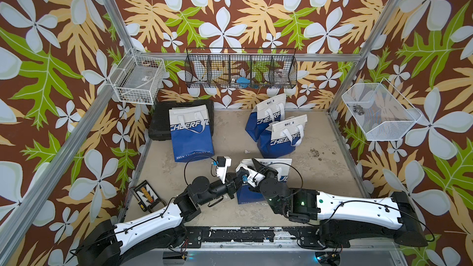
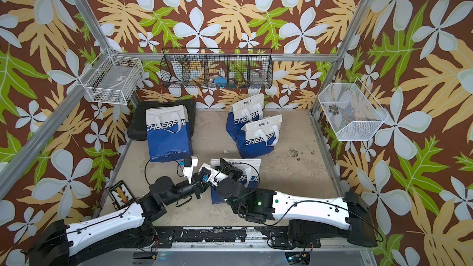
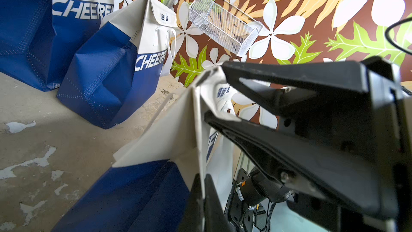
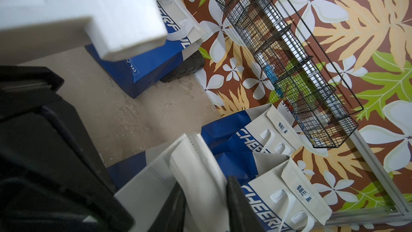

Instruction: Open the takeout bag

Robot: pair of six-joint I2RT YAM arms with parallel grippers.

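The front takeout bag [image 1: 248, 197] is blue with a white top and stands at the middle front, partly hidden under both grippers. In the left wrist view, my left gripper is shut on the thin side edge of its white upper part [image 3: 171, 139]. My right gripper is at the bag's top, its fingers part open on either side of the folded white rim [image 4: 199, 167]. Seen from the left wrist, the right fingers [image 3: 291, 75] come in from the right across the top corner. Most of the bag's opening is hidden.
Two similar bags [image 1: 266, 117] [image 1: 280, 140] stand behind, close together. Another bag [image 1: 192, 140] leans on a black case [image 1: 160, 123] at back left. Wire baskets [image 1: 241, 71] hang around the walls. The table [image 1: 231, 140] is clear between the bags.
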